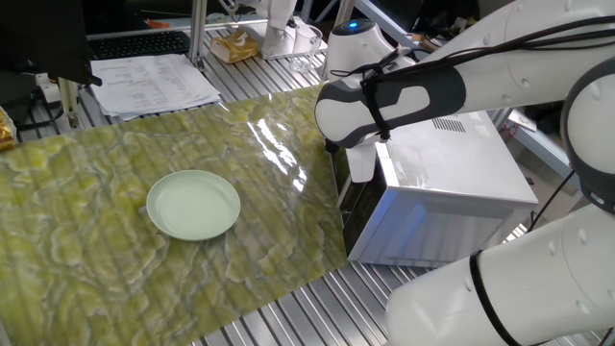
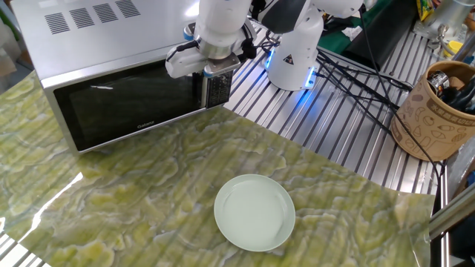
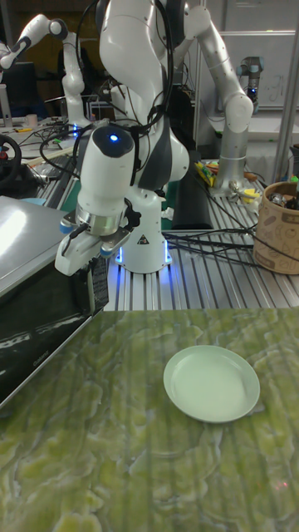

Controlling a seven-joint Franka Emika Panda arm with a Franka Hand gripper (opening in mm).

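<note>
A silver-white microwave point(image 1: 447, 226) has its dark glass door point(image 2: 130, 104) closed, as exterior view 2 shows. My gripper point(image 2: 207, 74) is at the upper part of the upright door handle point(image 2: 205, 92), close to the control panel. The same gripper point(image 3: 85, 266) appears in exterior view 3 at the door's right side, tilted downward. Its fingertips are small and partly hidden, so whether they are around the handle or only beside it is unclear. A pale green round plate point(image 1: 194, 206) lies flat and empty on the green marbled mat point(image 1: 86, 245), apart from the microwave.
A patterned brown bucket point(image 2: 438, 119) with utensils stands near the robot's base point(image 2: 295, 59). Cables run across the slatted metal table point(image 2: 345, 144). Papers point(image 1: 154, 85) and a clear glass point(image 1: 307, 48) are along the far side. Much of the mat around the plate is bare.
</note>
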